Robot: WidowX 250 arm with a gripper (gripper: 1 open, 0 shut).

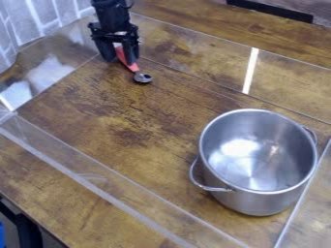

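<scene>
At the top left of the camera view my black gripper (114, 39) is lowered over a red-handled utensil (130, 63) with a dark steel round end (142, 77), lying on the wooden table. The gripper's fingers are around or just over the handle; whether they are shut on it is too small and dark to tell. A large steel pot (256, 160) with side handles stands at the lower right.
The middle of the wooden table (116, 136) is clear. Clear strips or panels run along the table's sides, with a pale translucent area (45, 77) at the left.
</scene>
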